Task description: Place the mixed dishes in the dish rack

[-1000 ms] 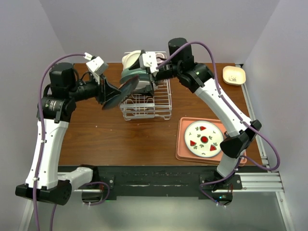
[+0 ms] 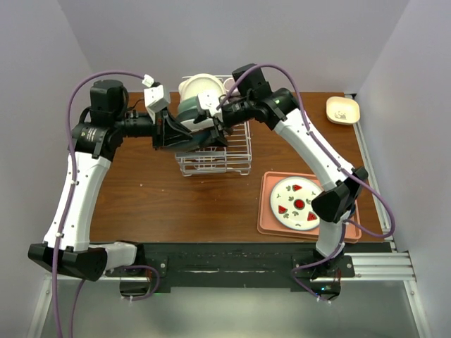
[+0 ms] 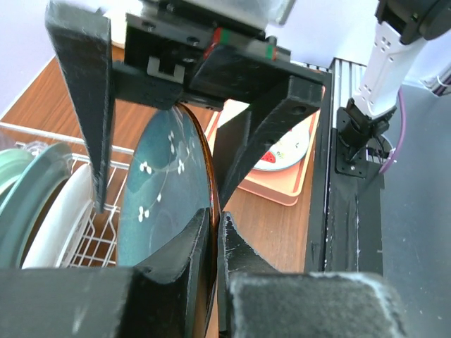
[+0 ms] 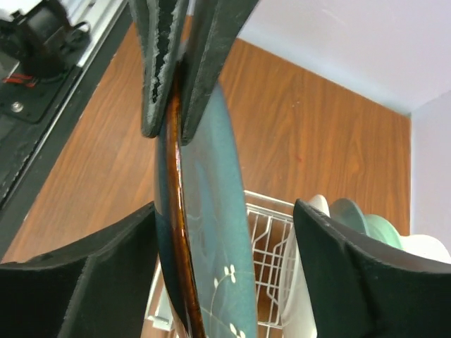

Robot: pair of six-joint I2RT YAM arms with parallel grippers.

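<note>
A dark teal plate with small white flowers and a brown rim [image 3: 165,176] is held on edge above the rack's front. My left gripper is shut on its rim. My right gripper stands part open, with one finger [image 3: 81,91] on each side of the same plate, and gaps show between fingers and plate. The wire dish rack [image 2: 215,169] below carries several dishes, among them a teal plate [image 3: 42,190] and a white dish [image 3: 67,218]. In the top view the arms hide much of the held plate and the rack's middle.
At right on the table lies a pink tray [image 2: 266,222] with a white patterned plate [image 2: 298,203]. A pale yellow dish [image 2: 342,109] sits at the far right. The wooden table [image 2: 176,208] is clear in front of the rack.
My left gripper has carried the plate rightward over the rack's front. The right gripper has come slightly left and down, so both grippers now meet around the plate.
</note>
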